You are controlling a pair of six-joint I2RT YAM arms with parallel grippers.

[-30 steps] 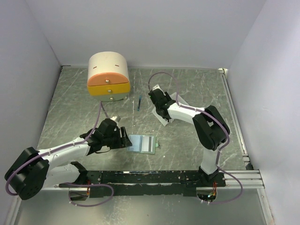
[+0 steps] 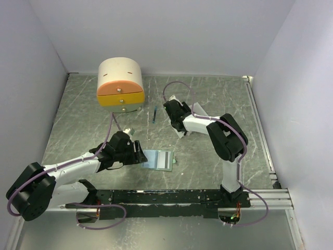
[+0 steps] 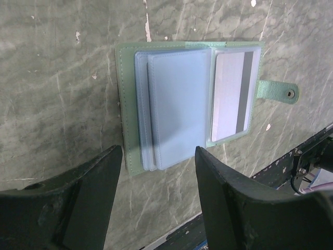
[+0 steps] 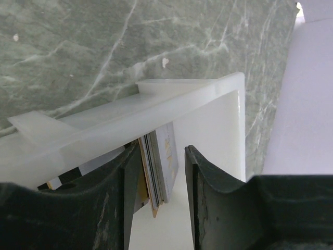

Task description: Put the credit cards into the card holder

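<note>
The card holder (image 2: pixel 157 160) lies unfolded on the table, its pale green cover showing clear plastic sleeves (image 3: pixel 179 99) and a white pocket in the left wrist view. My left gripper is open at its near edge, with nothing held between its fingers. In the right wrist view, credit cards (image 4: pixel 164 161) stand on edge in a white tray (image 4: pixel 208 112). Around the upright cards, my right gripper stands open, one finger on either side. Other cards (image 4: pixel 99 161) lean partly hidden behind its left finger. From above, the right arm covers most of the tray.
A rounded cabinet (image 2: pixel 120 78) with orange and yellow drawers stands at the back left. Beside it lies a dark blue pen-like item (image 2: pixel 154 114). The table's right side is clear.
My right forearm and elbow have shifted a little to the left, while the right gripper stays over the tray. The left arm and the card holder look unmoved.
</note>
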